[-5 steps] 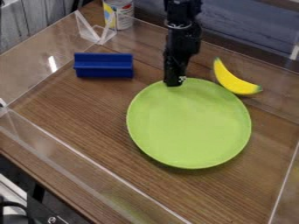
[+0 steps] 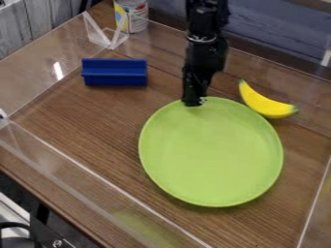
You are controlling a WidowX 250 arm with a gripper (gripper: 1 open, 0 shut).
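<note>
A large green plate lies flat on the wooden table. My black gripper is lowered to its back rim, its tips at or just over that edge; it looks shut, and whether anything is between the fingers is too dark to tell. A yellow banana lies right of the gripper, behind the plate's right side. A blue block sits to the left, apart from the plate.
At the back left stand a can and a clear plastic piece. Bare table spreads left of the plate, out to the table's edge.
The plate has shifted toward the front, with the gripper still at its back rim. The banana sits slightly nearer the front than a second ago.
</note>
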